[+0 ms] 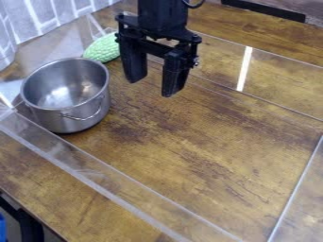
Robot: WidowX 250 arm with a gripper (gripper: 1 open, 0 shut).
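Note:
My black gripper [157, 66] hangs over the top middle of the wooden table, its two fingers pointing down, spread apart with no object visible between them. To its left and below stands a steel pot [66, 95] with a wire handle lying against its front. Behind the gripper at the upper left, partly hidden by it, lies a pale green oblong item [101, 49].
The wooden table [214, 161] is clear across the middle, right and front. Transparent strips or panels run along its left and right parts. A light, crumpled-looking surface lies at the top left corner.

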